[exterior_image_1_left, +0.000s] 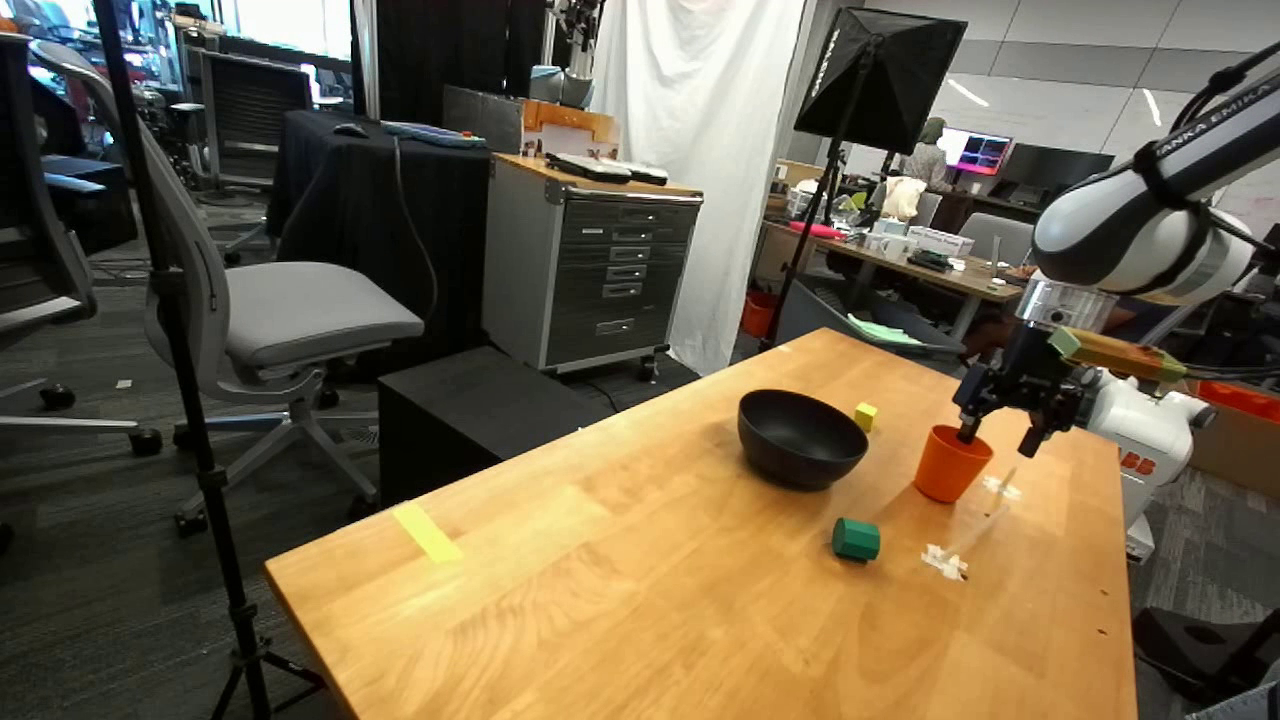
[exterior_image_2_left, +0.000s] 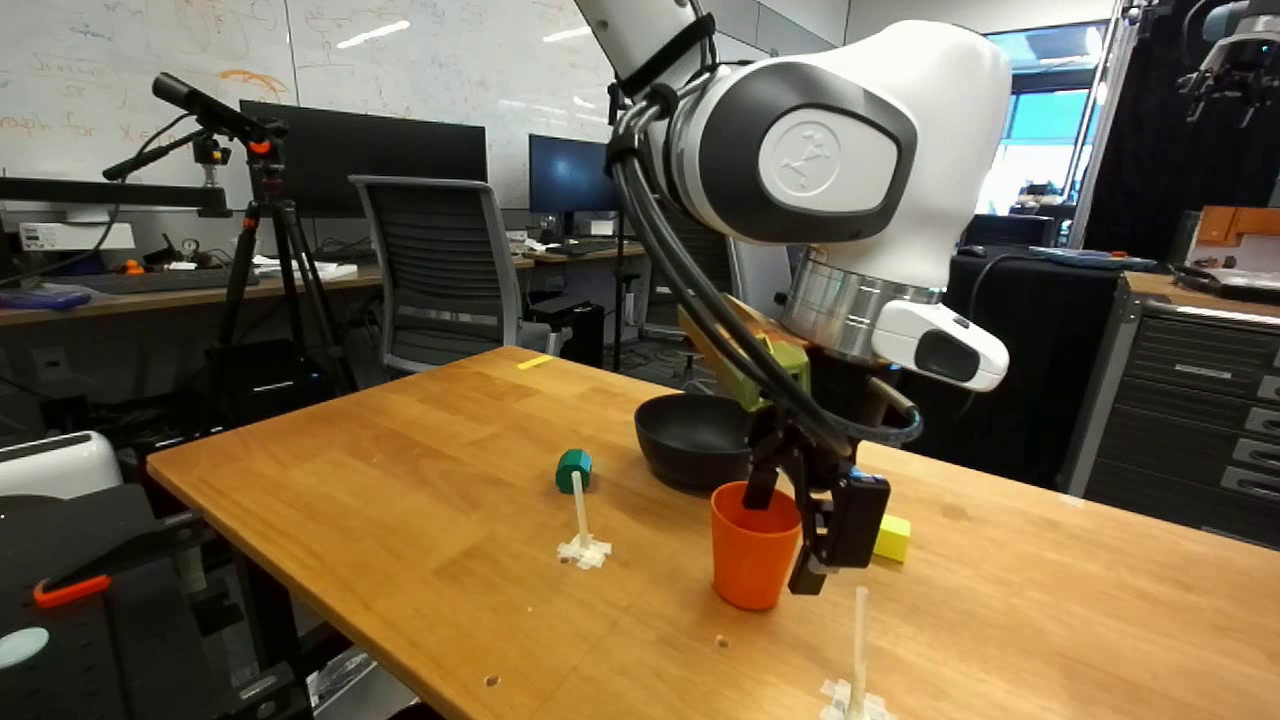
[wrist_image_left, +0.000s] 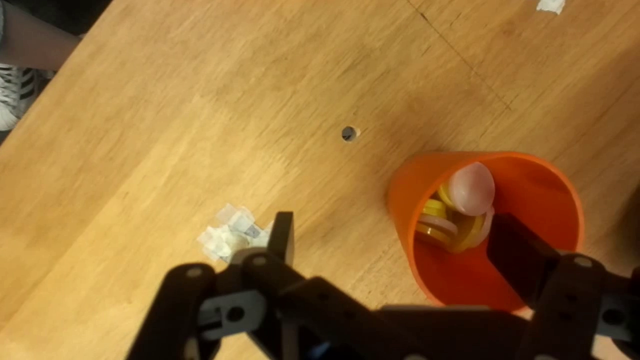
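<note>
An orange cup (exterior_image_1_left: 950, 468) stands upright near the right end of the table. Several round yellow and pale pink pieces (wrist_image_left: 472, 189) lie inside it in the wrist view. My gripper (exterior_image_2_left: 783, 540) is open and straddles the cup's rim: one finger (wrist_image_left: 519, 258) is over the cup's opening, the other (wrist_image_left: 282, 237) is outside, with a gap to the wall. Nothing is clamped between them. A black bowl (exterior_image_1_left: 801, 439) sits beyond the cup, with a yellow block (exterior_image_1_left: 865, 416) behind it and a green block (exterior_image_1_left: 855, 540) in front.
Two thin pale sticks are taped upright to the table; the nearer stick (exterior_image_2_left: 859, 648) stands close to my gripper, the other stick (exterior_image_2_left: 581, 510) by the green block. The broad left part of the table (exterior_image_1_left: 576, 576) is clear.
</note>
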